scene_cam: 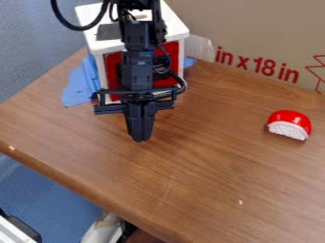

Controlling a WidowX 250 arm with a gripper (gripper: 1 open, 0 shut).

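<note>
My black gripper [140, 128] hangs pointing down over the wooden table [165, 185], in front of a white box [176, 21] with a red front, which it partly hides; whether its fingers are open or shut is unclear. On the right of the table lies a red object [290, 123] with a white bristly or textured lower face.
A blue cloth [79, 87] lies beside and behind the box. A cardboard panel [267, 33] with red print stands at the back. The table's left and front edge borders a blue-grey floor area. The middle and right front of the table are clear.
</note>
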